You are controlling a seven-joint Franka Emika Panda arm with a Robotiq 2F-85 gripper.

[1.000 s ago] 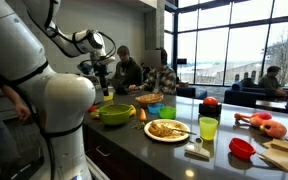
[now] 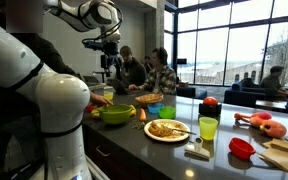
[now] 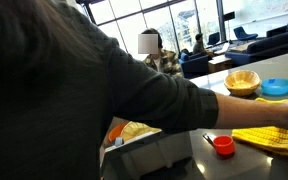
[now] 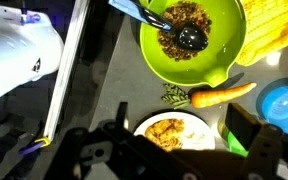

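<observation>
High over the left end of the counter, my gripper [image 2: 108, 64] hangs above the green bowl [image 2: 116, 115]. In the wrist view the gripper is open, its dark fingers wide apart, with nothing held between them. The green bowl [image 4: 159, 62] holds brown, grain-like food, and a dark spoon or ladle [image 4: 192, 38] with a blue-grey handle rests in it. Beside the bowl lies an orange carrot [image 4: 222, 95] with a green top. A white plate [image 2: 167, 139] with orange-brown food stands nearby, partly behind the gripper in the wrist view.
A yellow cloth [image 4: 274, 28] and a blue bowl [image 4: 282, 105] lie near the green bowl. Farther along are a yellow-green cup [image 2: 208, 129] and a red bowl [image 2: 241, 149]. A person's arm [image 3: 174, 90] reaches across the counter, blocking much of exterior view 2.
The arm's wrist and my gripper have risen well above their earlier height. The plate and bowls on the counter appear unmoved.
</observation>
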